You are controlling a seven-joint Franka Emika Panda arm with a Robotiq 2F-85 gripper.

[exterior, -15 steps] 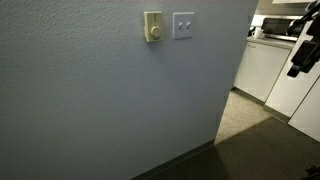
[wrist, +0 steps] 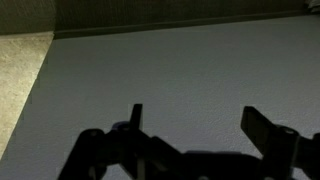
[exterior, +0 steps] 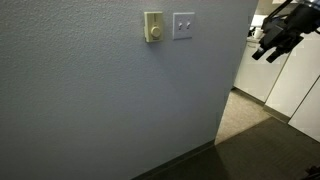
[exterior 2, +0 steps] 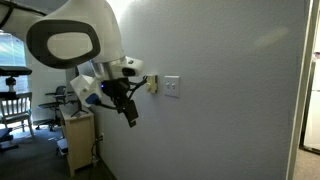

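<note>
My gripper [exterior: 263, 56] hangs in the air at the upper right of exterior view 1, its fingers apart and nothing between them. A grey wall carries a yellowish dial thermostat [exterior: 153, 27] and, beside it, a white switch plate [exterior: 183, 25] with two switches. In exterior view 2 the white arm stands in front of the wall and partly overlaps the thermostat [exterior 2: 151, 84]; the switch plate [exterior 2: 169, 86] shows clear of the gripper. The wrist view has black fingers [wrist: 137, 117] wide apart before the bare wall [wrist: 180, 80], with neither thermostat nor switch plate in sight.
White cabinets [exterior: 290, 80] stand beyond the wall's end in exterior view 1. The dark carpet [exterior: 245, 150] is mostly clear. A wooden cabinet [exterior 2: 80, 140] and several chairs are behind the arm in exterior view 2.
Over the last second my gripper has come into exterior view 1 from the right edge, moving left and slightly upward, nearer to the wall's end. Thermostat and switch plate have stayed put.
</note>
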